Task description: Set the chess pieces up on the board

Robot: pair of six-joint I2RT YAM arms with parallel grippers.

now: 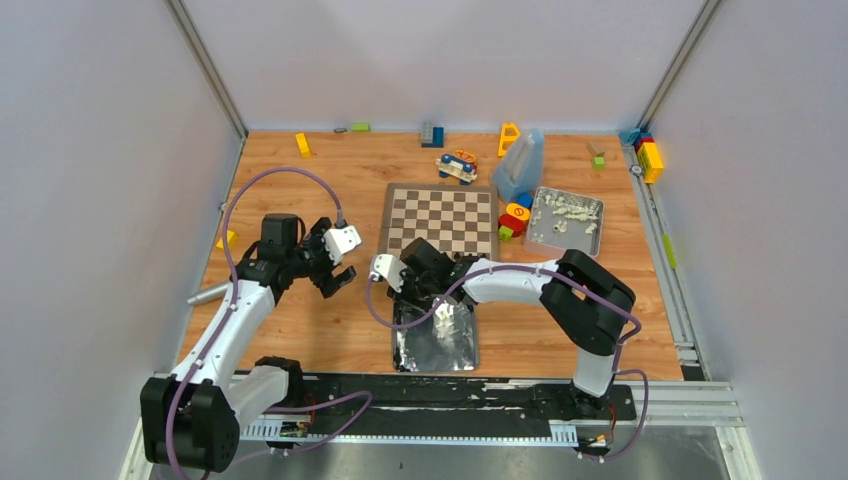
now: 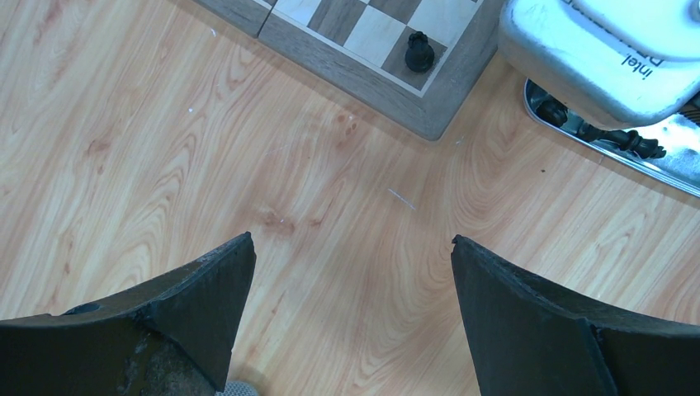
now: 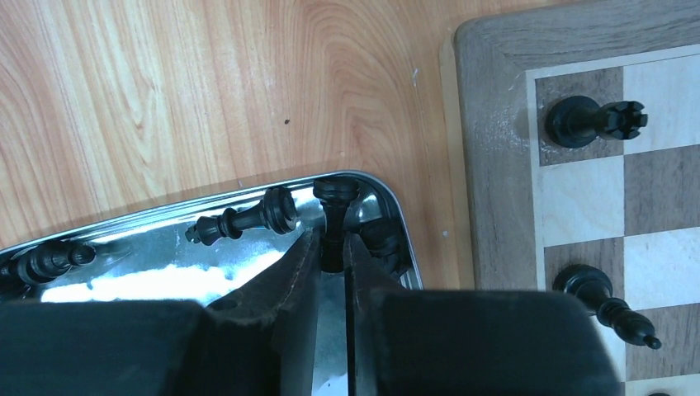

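The chessboard (image 1: 440,210) lies mid-table, with a black rook (image 3: 594,121) and another black piece (image 3: 603,305) standing on squares in the right wrist view. Below the board is a metal tray (image 1: 435,345) holding black pieces, including a lying king (image 3: 243,216). My right gripper is over the tray's corner, its fingers closely around an upright-looking black piece (image 3: 335,198); whether they grip it is unclear. My left gripper is open over bare wood left of the board, nothing between its fingers.
A tray of white pieces (image 1: 565,220) sits right of the board. A blue plastic object (image 1: 520,165), a toy car (image 1: 455,168) and coloured blocks lie behind and beside the board. The table left of the board is mostly clear.
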